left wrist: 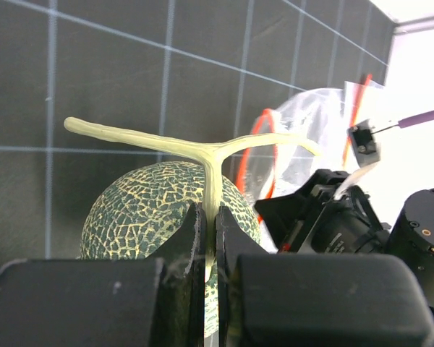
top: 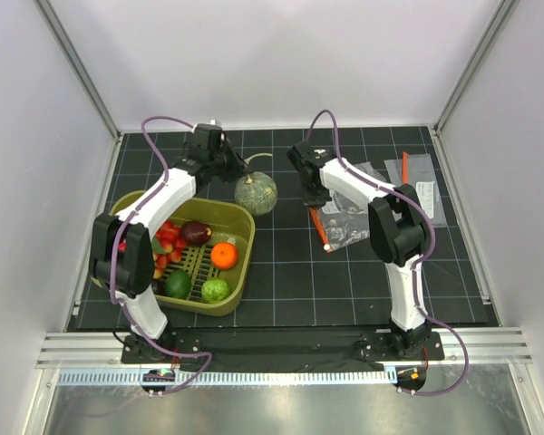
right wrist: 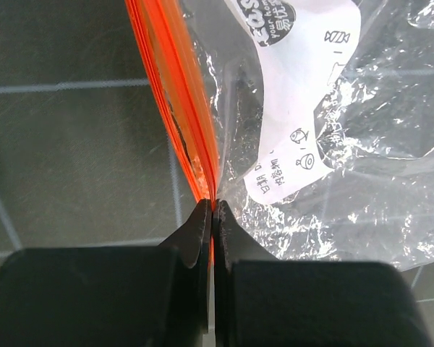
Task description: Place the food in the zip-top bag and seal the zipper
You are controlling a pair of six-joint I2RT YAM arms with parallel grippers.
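A round green netted melon (top: 257, 194) with a pale stem (left wrist: 155, 140) hangs from my left gripper, which is shut on that stem, just outside the basket. To its right lies a clear zip bag (top: 346, 220) with an orange zipper (right wrist: 188, 87) along its left edge and a printed white label (right wrist: 289, 137). My right gripper is shut on that zipper edge, as the right wrist view shows. Whether the bag's mouth is open is hard to tell.
An olive basket (top: 236, 284) at the left holds tomatoes, an orange (top: 225, 256), an avocado, a cabbage (top: 216, 289) and a dark oval food (top: 196, 233). A second bag (top: 429, 199) lies at the right. The front middle of the table is clear.
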